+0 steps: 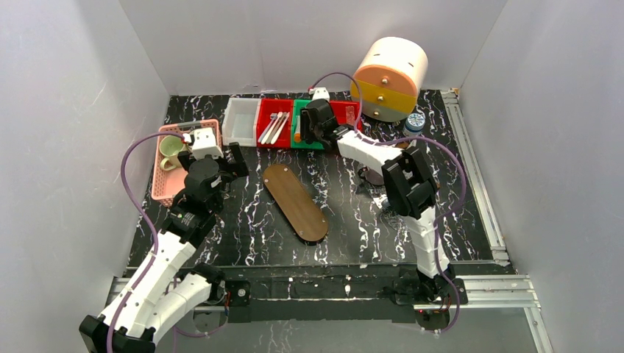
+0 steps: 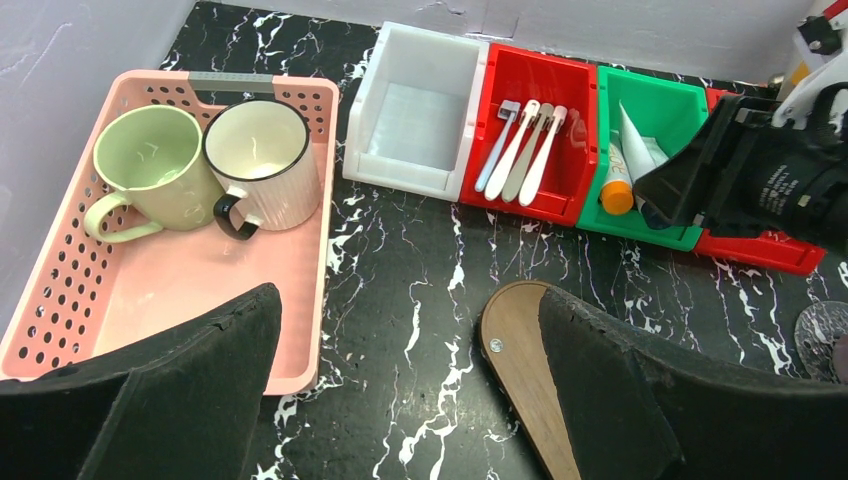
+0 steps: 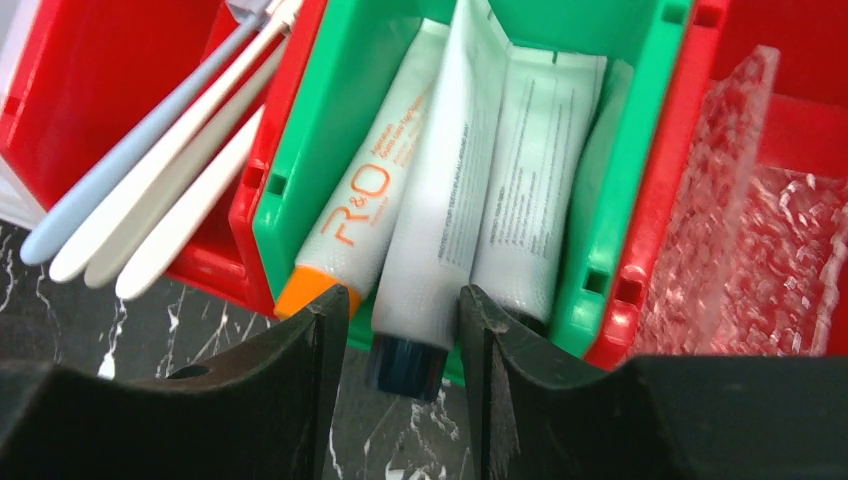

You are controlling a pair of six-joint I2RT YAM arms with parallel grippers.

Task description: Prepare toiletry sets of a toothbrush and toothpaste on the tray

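Observation:
Three toothpaste tubes lie in the green bin (image 3: 640,150): one with an orange cap (image 3: 318,292), a white tube (image 3: 430,230) with a black cap in the middle, and another white tube (image 3: 530,180) on the right. My right gripper straddles the middle tube's lower end, part open, with a gap on the left side. Toothbrushes (image 2: 520,150) rest in the red bin (image 2: 545,75). A brown wooden tray (image 1: 294,202) lies bare on the table. Away to its left, my left gripper stands open and empty.
At the left is a pink basket (image 2: 325,220) with two mugs (image 2: 262,165). An empty white bin (image 2: 415,110) adjoins the red one. A round-fronted drawer cabinet (image 1: 390,73) and a blue-lidded jar (image 1: 414,123) occupy the back right. Free table surrounds the tray.

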